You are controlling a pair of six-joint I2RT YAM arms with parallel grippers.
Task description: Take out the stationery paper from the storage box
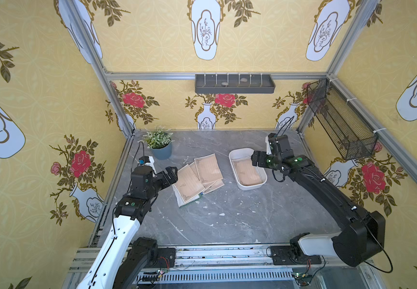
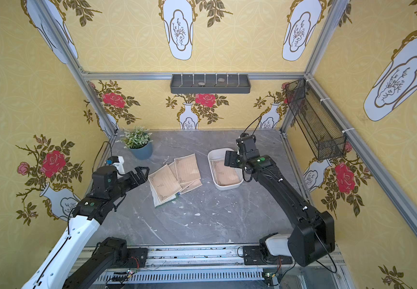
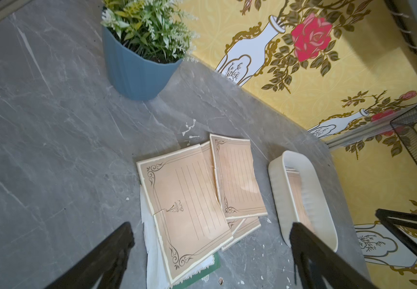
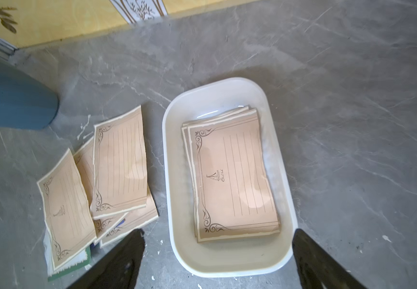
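The white storage box (image 4: 230,260) holds a stack of pink lined stationery sheets (image 4: 232,178). My right gripper is open above it, nothing between its fingers. Left of the box on the table, several loose sheets lie overlapped, with a white and green piece under them, seen also in the left wrist view. My left gripper is open and empty, raised at the left of these loose sheets.
A plant in a blue pot (image 1: 161,149) stands at the back left. A wire basket (image 1: 343,120) is on the right wall, a grey rack (image 1: 234,86) on the back wall. The front table (image 1: 237,221) is clear.
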